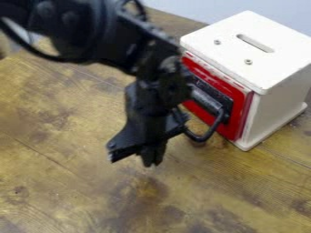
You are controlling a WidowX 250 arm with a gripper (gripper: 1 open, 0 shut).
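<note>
The black gripper (151, 157) points down over the wooden table, just in front and left of a white box (259, 64) with a red front (202, 123). Its fingertips are close together, with nothing visible between them. A black handle (213, 123) on the red front is partly behind the arm.
The white box takes up the right side, with a slot and screws on its top. The wooden table (67, 173) is clear on the left and in the foreground. A pale wall stands behind the table.
</note>
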